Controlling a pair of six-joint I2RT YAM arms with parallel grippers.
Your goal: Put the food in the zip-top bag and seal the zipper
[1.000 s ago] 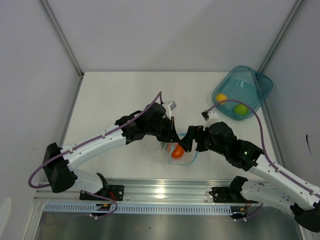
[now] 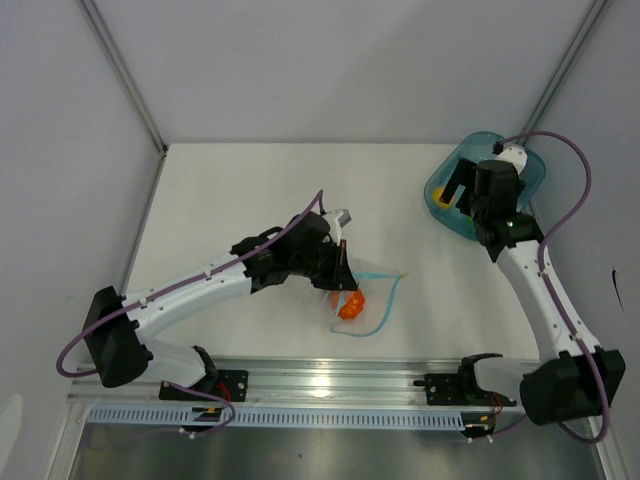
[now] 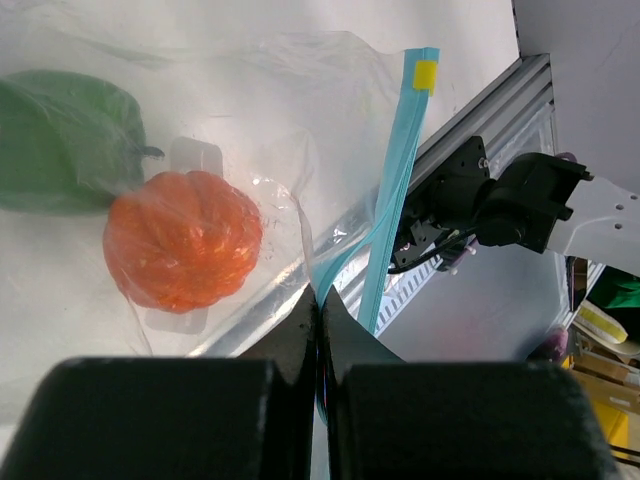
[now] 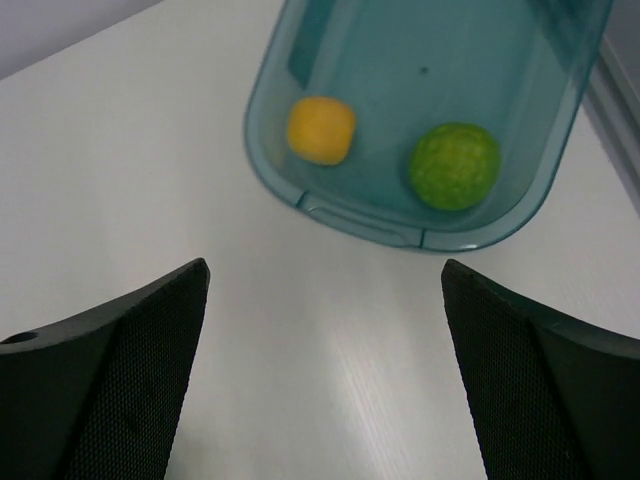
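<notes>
A clear zip top bag [image 3: 290,110] with a blue zipper rim [image 3: 398,170] lies on the table, its mouth standing apart as a loop in the top view. My left gripper is shut on the edge of that rim. Inside the bag are an orange-red pumpkin-like food [image 3: 185,240] and a green pepper-like food [image 3: 65,140]. Over at the back right, my right gripper is open, its fingers [image 4: 150,370] wide apart and empty, near the teal bin [image 4: 370,232]. The bin holds a yellow-orange food [image 4: 321,130] and a round green food [image 4: 455,166].
The white table [image 2: 240,190] is clear at the back left and between bag and bin. A metal rail [image 2: 320,380] runs along the front edge. Walls stand close on both sides, the right one near the bin.
My right gripper has swung from the bag's mouth up and right to the bin, where it now covers part of it. The left arm and the bag have barely moved.
</notes>
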